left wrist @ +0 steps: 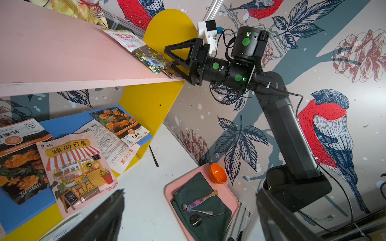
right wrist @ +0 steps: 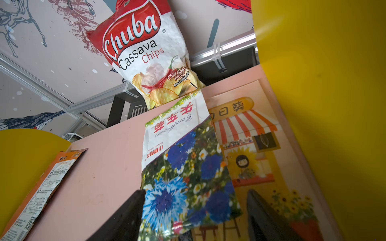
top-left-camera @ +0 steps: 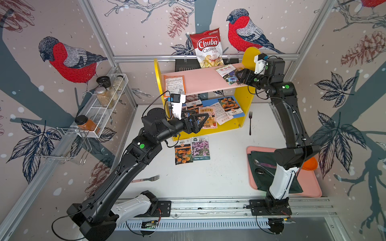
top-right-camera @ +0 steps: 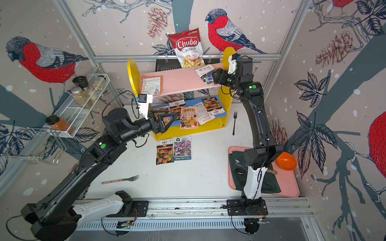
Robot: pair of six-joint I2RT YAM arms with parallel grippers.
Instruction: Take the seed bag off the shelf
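Observation:
On the right end of the pink upper shelf point(top-left-camera: 201, 79) lies a cornflower seed bag point(right wrist: 177, 180), blue flowers below a white top, partly over a yellow sunflower seed bag point(right wrist: 257, 160). My right gripper is at the cornflower bag's near edge, its blurred fingers point(right wrist: 127, 217) apart on either side of it; whether they touch it does not show. An orange and white seed bag point(top-left-camera: 175, 85) rests at the shelf's left end. My left gripper point(top-left-camera: 203, 121) hangs open and empty in front of the lower shelf, where several seed bags lie, one with a striped awning point(left wrist: 76, 168).
A chips bag point(top-left-camera: 207, 47) stands behind the upper shelf. Yellow side panels point(right wrist: 321, 100) bound the shelf, the right one close to my right gripper. Two seed bags point(top-left-camera: 200, 147) lie on the white table, with a pink tray point(top-left-camera: 251, 182) at right.

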